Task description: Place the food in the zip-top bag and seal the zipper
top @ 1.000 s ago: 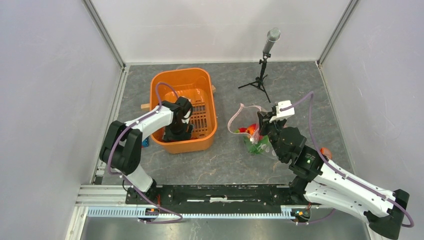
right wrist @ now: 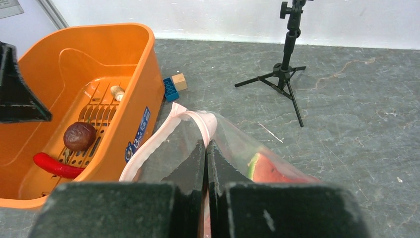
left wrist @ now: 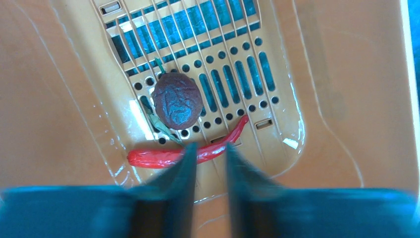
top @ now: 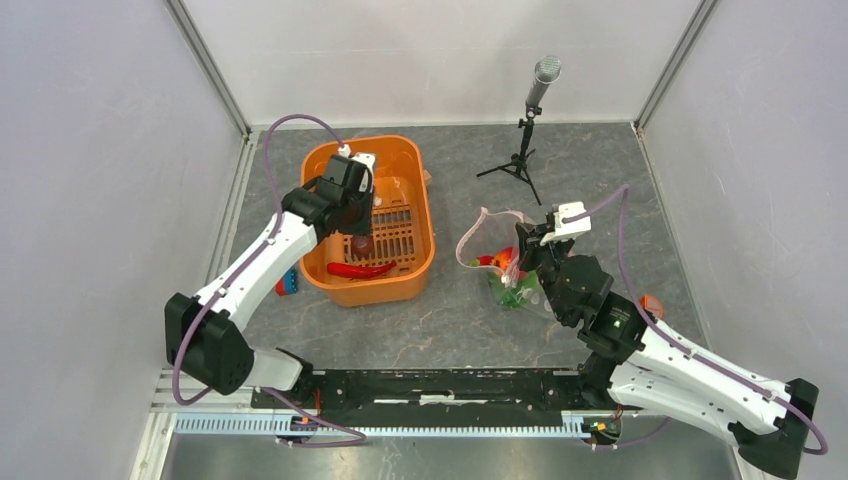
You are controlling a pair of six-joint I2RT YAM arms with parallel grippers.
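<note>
My left gripper hangs over the orange basket (top: 415, 230), fingers apart and empty. Below it lie a red chili and a dark round food item with green leaves; the right wrist view also shows a small pale item (right wrist: 118, 92) in the basket. The clear zip bag (top: 478, 240) stands right of the basket, holding red, orange and green food, with a watermelon slice (right wrist: 270, 172) visible. My right gripper is shut on the bag's pink zip edge.
A microphone stand (top: 520, 160) is at the back. Small blocks (right wrist: 171, 89) lie beside the basket. Grey floor is clear in front; walls bound both sides and the back.
My left gripper has risen out of the basket, uncovering the chili and dark item, which remain in it. The right arm is practically still.
</note>
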